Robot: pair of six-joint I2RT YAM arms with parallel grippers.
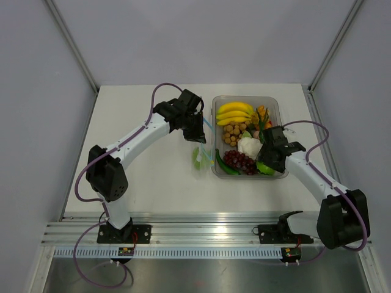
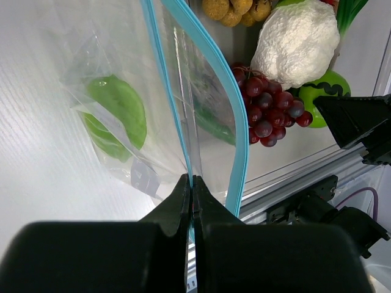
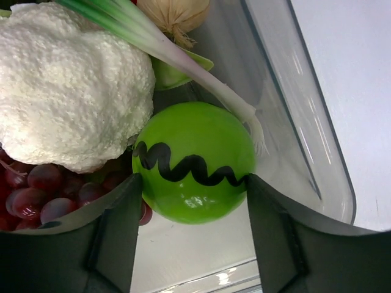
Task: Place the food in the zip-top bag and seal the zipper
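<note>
The clear zip top bag (image 2: 110, 67) hangs with its blue-edged mouth parted. My left gripper is shut on one blue strip of that mouth. A green piece of food (image 2: 119, 116) shows through the bag's clear side. In the right wrist view, a round green ball-like food (image 3: 194, 149) with a black zigzag lies in the bin's near right corner. The fingers of my right gripper stand at either side of it, at its edges. Whether they press on it cannot be told.
The clear bin (image 1: 215, 105) also holds bananas (image 1: 234, 108), longans (image 1: 232, 133), a cauliflower (image 3: 67, 85), grapes (image 2: 269, 110), a green onion (image 3: 201, 76) and a long green vegetable (image 1: 227, 166). The table left of the bag is clear.
</note>
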